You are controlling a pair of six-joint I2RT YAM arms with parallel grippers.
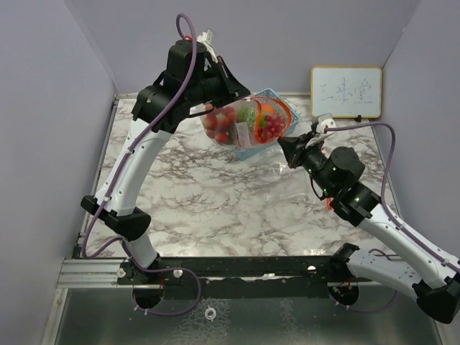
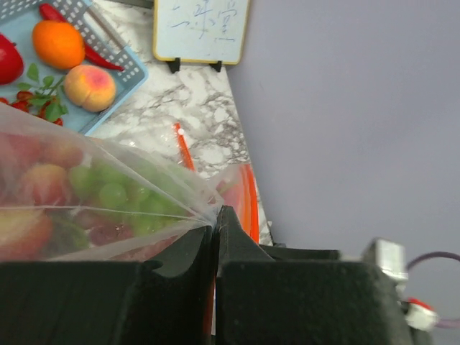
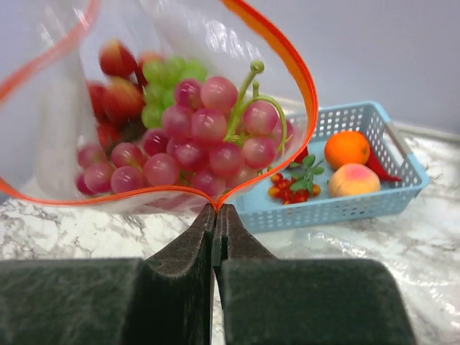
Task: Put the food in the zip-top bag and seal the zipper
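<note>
A clear zip top bag (image 1: 244, 123) with an orange-red rim hangs tilted between my two grippers, its mouth spread wide. Apples, green grapes and red grapes (image 3: 208, 133) lie inside. My left gripper is shut on the bag's film near the mouth, as the left wrist view shows. In the right wrist view, my right gripper is shut on the bag's lower rim, where the orange band dips to a point. From above, the left gripper (image 1: 246, 95) is at the top of the bag and the right gripper (image 1: 280, 139) at its lower right.
Behind the bag stands a blue basket (image 3: 338, 208) holding an orange (image 3: 347, 149), a peach (image 3: 354, 180), small tomatoes and a red pepper. A whiteboard (image 1: 346, 92) stands at the back right. The marble table (image 1: 201, 201) is largely clear in front; some clear film lies near the right gripper.
</note>
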